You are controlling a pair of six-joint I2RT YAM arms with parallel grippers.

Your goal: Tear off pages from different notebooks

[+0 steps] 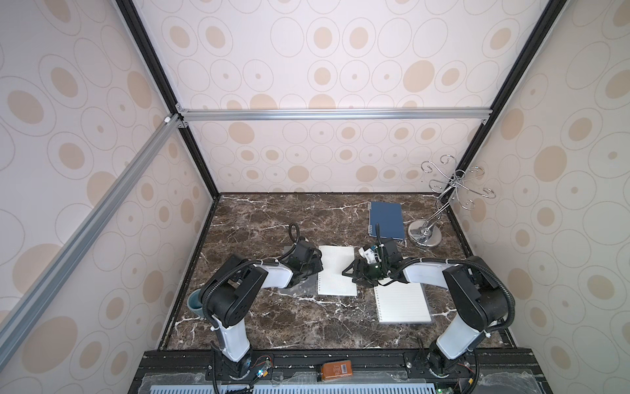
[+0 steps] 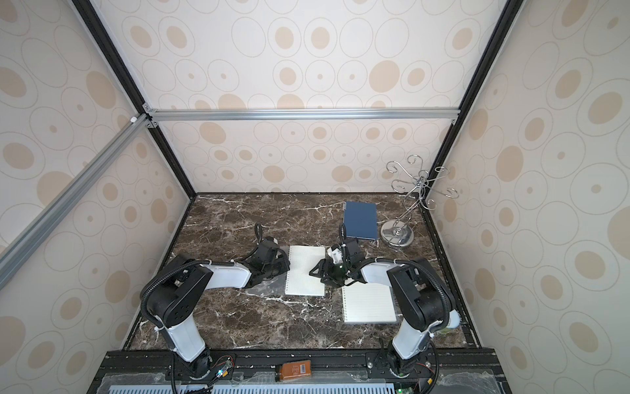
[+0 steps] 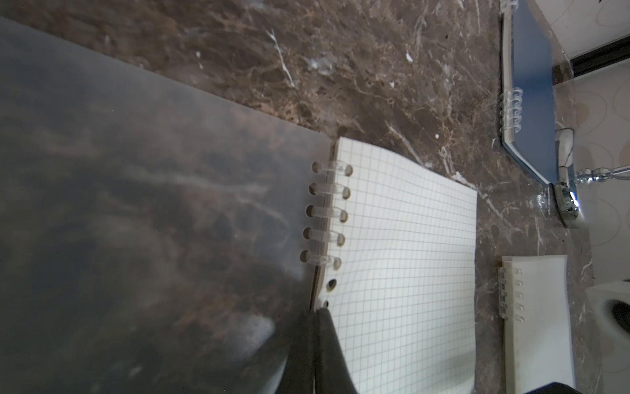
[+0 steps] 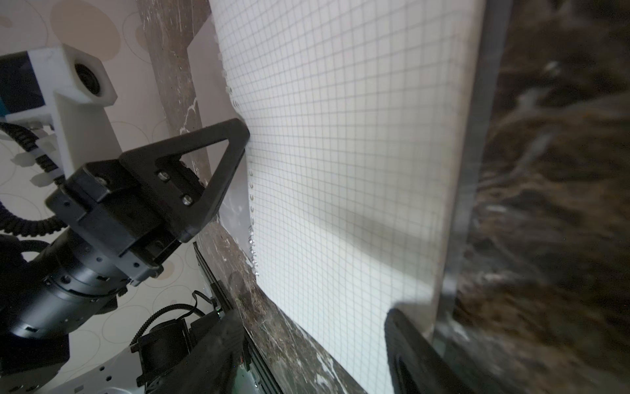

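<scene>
An open grid notebook (image 1: 336,269) with a clear cover lies in the middle. My left gripper is shut at its spiral edge, pressed down beside the lower holes; I cannot tell if paper is between the fingers. My right gripper is part open at the notebook's right edge, one finger over the gridded page (image 4: 341,151), nothing seen held. A lined notebook (image 1: 401,305) lies at front right, partly under the right arm. A closed blue notebook (image 1: 386,220) lies at back right.
A chrome stand (image 1: 425,233) is at back right, beside the blue notebook. A teal cup (image 1: 194,302) sits at the left edge, partly behind the left arm. The back left of the marble table is clear.
</scene>
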